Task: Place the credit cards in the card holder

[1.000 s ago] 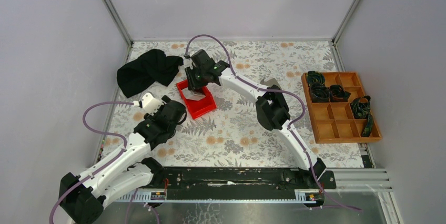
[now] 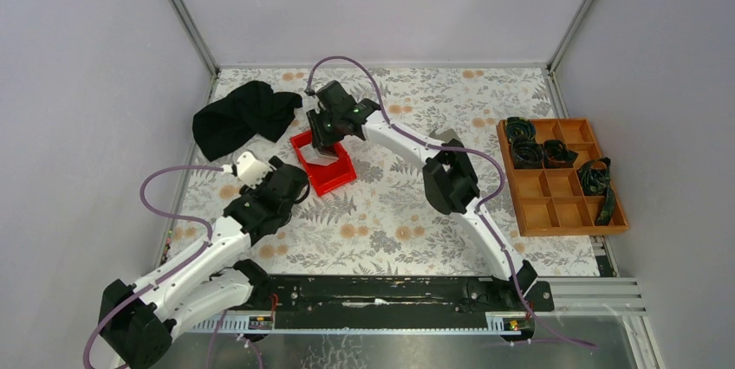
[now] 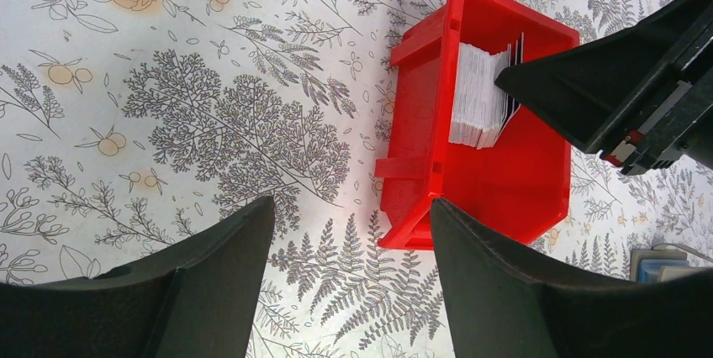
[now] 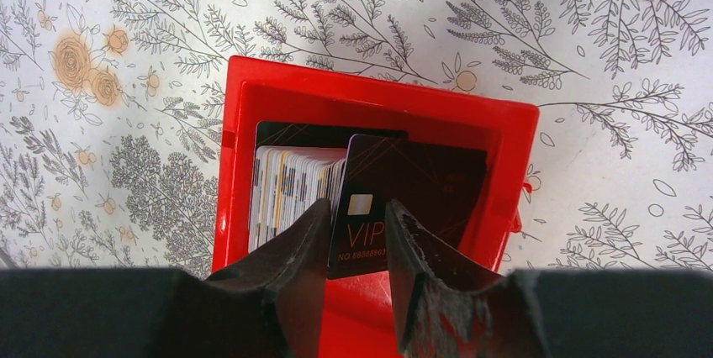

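The red holder [image 2: 331,180] lies on the patterned table, left of the middle. A packed stack of white-edged cards [image 4: 294,190] stands in one end of it, with a dark card behind. A black VIP card [image 4: 429,190] leans slantwise against the stack's side, its lower part partly covered by my right fingers. Reaching into the holder, my right gripper has its fingertips parted around the VIP card's left edge; contact is unclear. My left gripper is open and empty, beside the holder's near left side.
A black cloth [image 2: 245,118] is heaped at the back left. On the right stands a wooden tray [image 2: 536,213] with several dark coiled items. The table between holder and tray is mostly free, apart from the right arm crossing above it.
The left arm has shifted very slightly to the right. The right arm and the holder look almost unmoved.
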